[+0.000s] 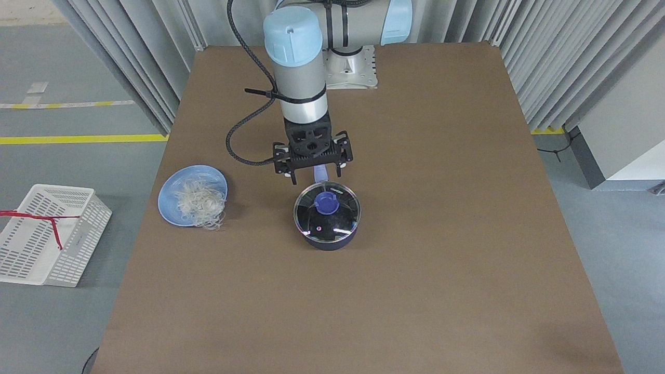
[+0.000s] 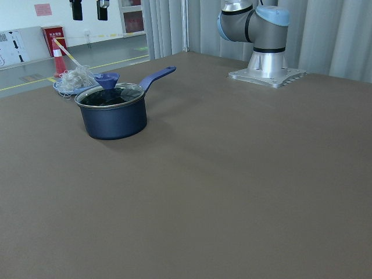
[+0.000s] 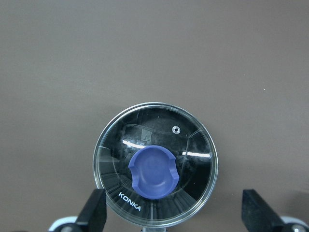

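Note:
A dark blue saucepan stands on the brown table with its glass lid, topped by a blue knob. Its blue handle points toward the back, partly hidden in the front view. My gripper is open and hangs over the pan, near the handle end of the lid; in the wrist view its two fingertips lie wide apart on either side below the knob, with nothing between them at their height.
A blue plate with tangled white strands sits left of the pan. A white crate stands on the floor beyond the table's left edge. The table's right and front are clear.

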